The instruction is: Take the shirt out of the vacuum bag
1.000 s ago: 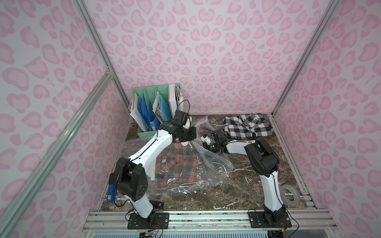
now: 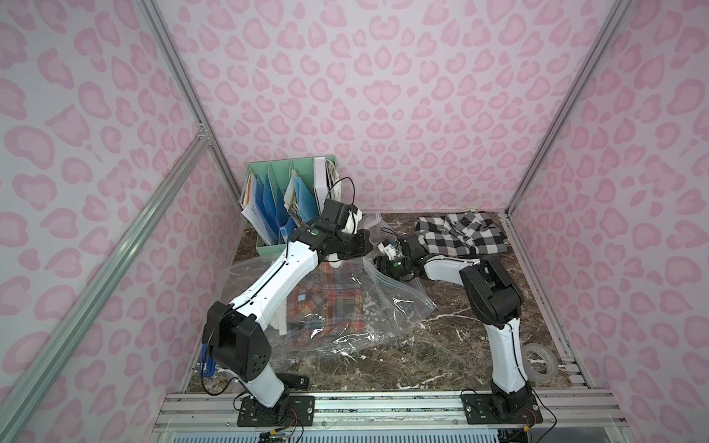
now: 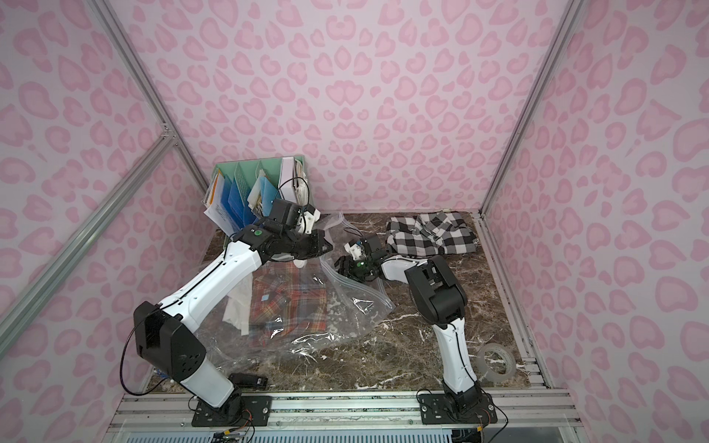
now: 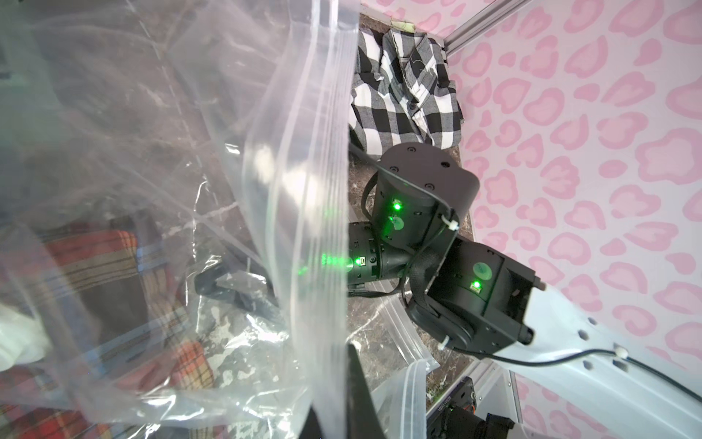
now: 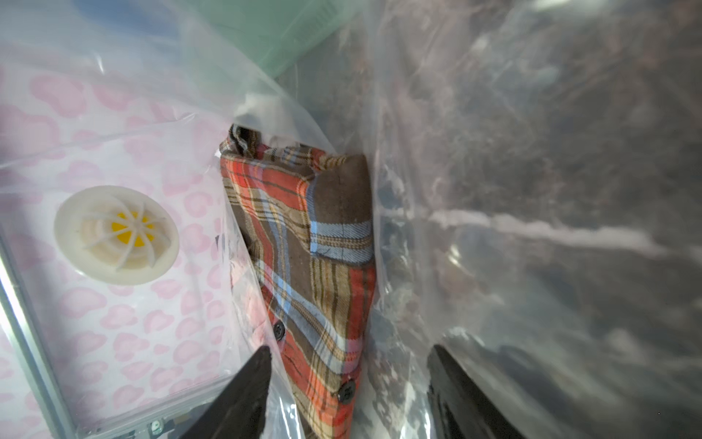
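The plaid shirt [image 2: 325,310] lies inside the clear vacuum bag [image 2: 391,317]. In the left wrist view, my left gripper is shut on the bag's zip edge [image 4: 314,219], lifting it. My right gripper [image 2: 384,262] stands open low at the bag's mouth; in the right wrist view the shirt [image 5: 307,241], with buttons showing, sits between and beyond its fingers, behind film. A white valve [image 5: 117,234] is on the bag's upper film.
A green file box [image 2: 291,166] with folders stands at back left. A folded black-and-white checked cloth [image 2: 458,232] lies at back right. A roll of tape [image 2: 546,361] lies front right, near bare marble table [image 2: 472,354].
My left gripper has risen slightly with the bag edge. My right arm shifted right a little.
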